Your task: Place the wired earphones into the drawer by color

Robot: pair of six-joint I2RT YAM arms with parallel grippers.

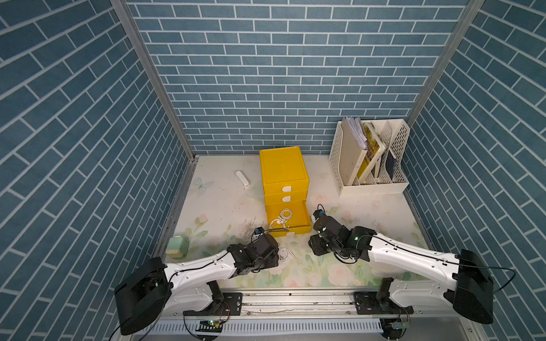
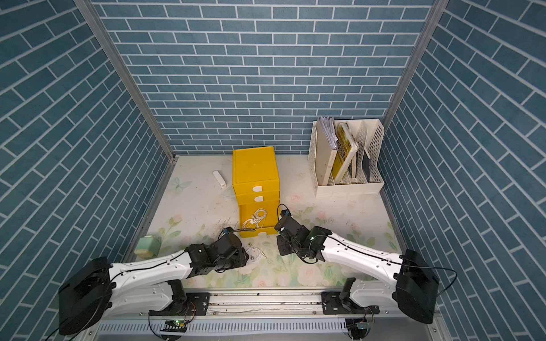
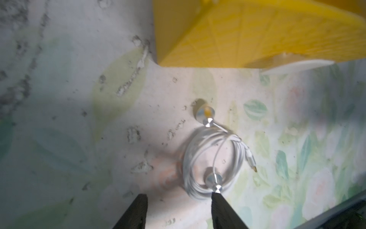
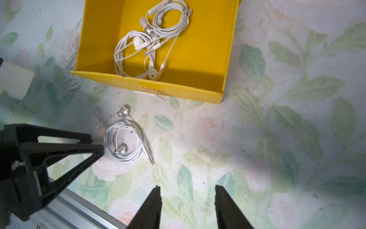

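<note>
On the table, in front of the open drawer, lies a coiled white wired earphone (image 4: 108,142) with silvery buds and a short plug. The pulled-out yellow drawer (image 4: 198,49) holds white coiled earphones (image 4: 180,23) toward its left side. My left gripper is partly open; in the right wrist view its fingers (image 4: 85,158) reach just to the left edge of the coil, nothing held. To the right of the coil, over bare table in front of the drawer, my right gripper stands open and empty.
The yellow cabinet (image 1: 284,164) stands behind the drawer, its upper drawers closed. A white file rack (image 1: 372,187) with folders is at the back right, a white stick-like object (image 1: 242,179) back left, and a green container (image 1: 177,246) at the left edge.
</note>
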